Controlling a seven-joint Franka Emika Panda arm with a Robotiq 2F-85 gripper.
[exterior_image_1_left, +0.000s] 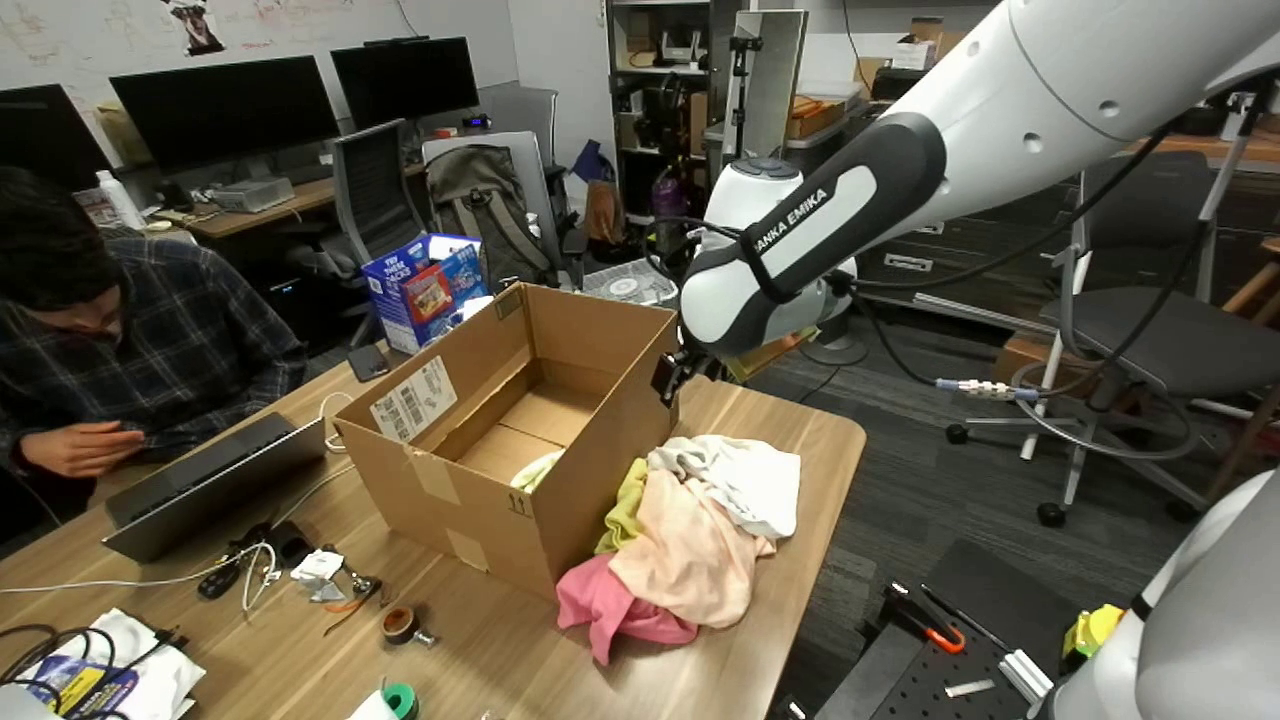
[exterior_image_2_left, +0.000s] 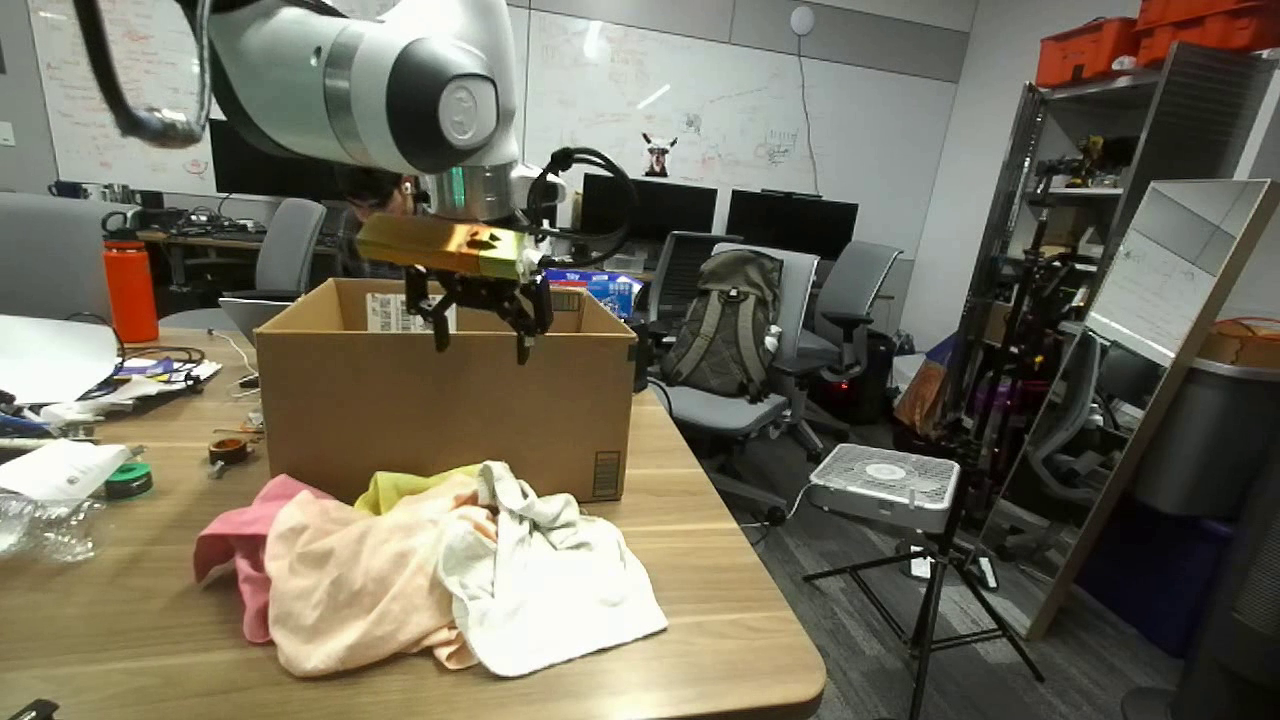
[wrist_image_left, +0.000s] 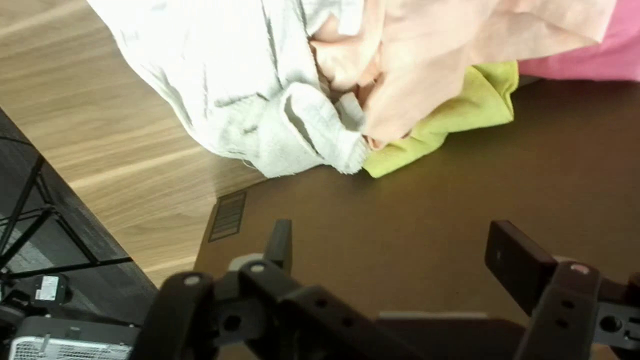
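Note:
My gripper (exterior_image_2_left: 483, 347) is open and empty beside the upper part of the cardboard box (exterior_image_2_left: 444, 414), on the side where the cloths lie. Its spread fingers (wrist_image_left: 280, 243) show against the brown box wall in the wrist view. Against that wall a heap of cloths rests on the table: a white cloth (exterior_image_1_left: 750, 480), a peach cloth (exterior_image_1_left: 690, 546), a pink cloth (exterior_image_1_left: 612, 604) and a yellow-green cloth (exterior_image_1_left: 624, 510). Inside the open-topped box, a pale cloth (exterior_image_1_left: 535, 470) shows partly; the near wall hides the rest.
A laptop (exterior_image_1_left: 222, 480), cables and a brown tape roll (exterior_image_1_left: 398, 623) lie to the left of the box. Someone in a plaid shirt (exterior_image_1_left: 192, 324) sits there. Bare wood (exterior_image_2_left: 720, 612) surrounds the cloths towards the table's corner.

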